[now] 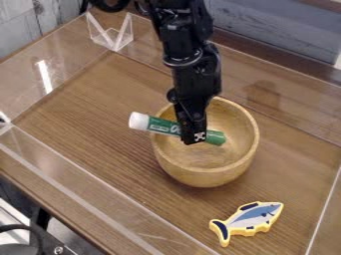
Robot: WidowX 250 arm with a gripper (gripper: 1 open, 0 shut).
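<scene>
My black gripper hangs over a round tan bowl at the centre of the camera view, shut on a green tube with a white cap. The tube lies sideways across the bowl, its capped end sticking out past the left rim and its other end inside. My fingers hide part of the tube's middle.
A yellow-edged fish figure lies on the wooden table at the lower right. A clear V-shaped stand sits at the back left. The left part of the table is mostly clear.
</scene>
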